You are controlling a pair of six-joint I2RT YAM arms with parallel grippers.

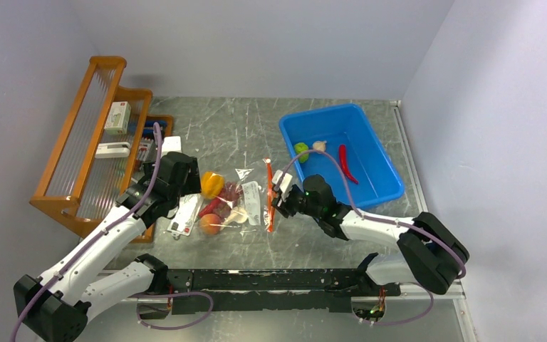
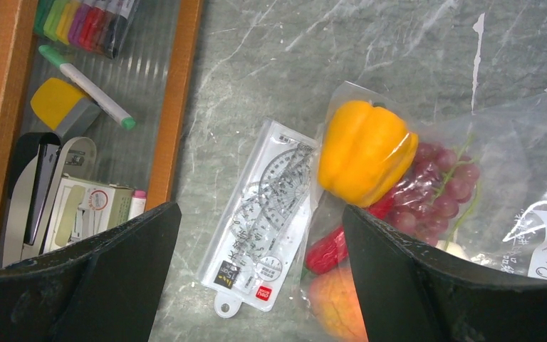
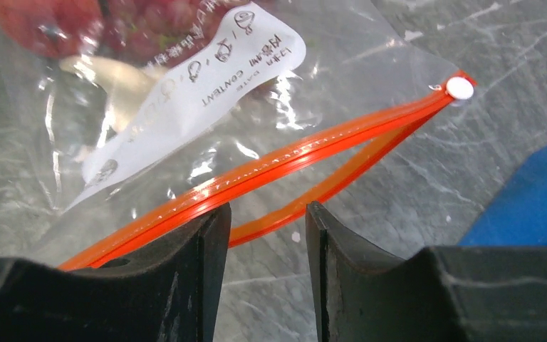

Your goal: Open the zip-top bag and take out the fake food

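Note:
The clear zip top bag (image 3: 360,53) lies flat with a yellow pepper (image 2: 365,153), red grapes (image 2: 445,185), a red chili (image 2: 326,251), a peach-like fruit (image 2: 337,303) and a pale piece (image 3: 117,85) inside. Its orange zip (image 3: 278,165) shows as two strips parted in the middle, meeting at a white slider (image 3: 459,87). My right gripper stands partly open at this mouth, nothing gripped. One finger is close by the strips; whether it touches them I cannot tell. Left of the bag, my left gripper is open and empty.
A blue bin (image 1: 388,171) at the right holds a green item (image 1: 301,152), a garlic-like piece (image 1: 319,145) and a red chili (image 1: 347,165). A packaged ruler set (image 2: 263,214) lies beside the bag, near the wooden organizer (image 1: 78,171).

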